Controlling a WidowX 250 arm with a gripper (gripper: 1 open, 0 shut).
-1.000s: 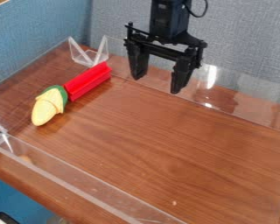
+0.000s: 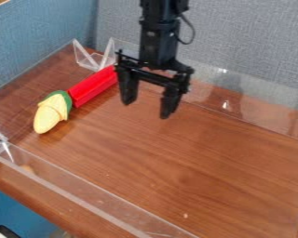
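My black gripper (image 2: 148, 94) hangs from the top centre above the wooden surface, its two fingers wide open with nothing visible between them. To its left a red cylindrical object (image 2: 92, 87) lies on the wood, angled toward the back. At its front end is a yellow corn-like toy (image 2: 49, 117) with green at its top. Both lie apart from the gripper.
Clear low walls (image 2: 251, 110) border the wooden surface (image 2: 201, 177), with clear angular brackets at the left and back left. The middle and right of the surface are free. A blue padded panel (image 2: 27, 42) stands behind on the left.
My gripper has moved left, toward the red object, and appears slightly smaller or turned. The objects on the surface have not visibly moved.
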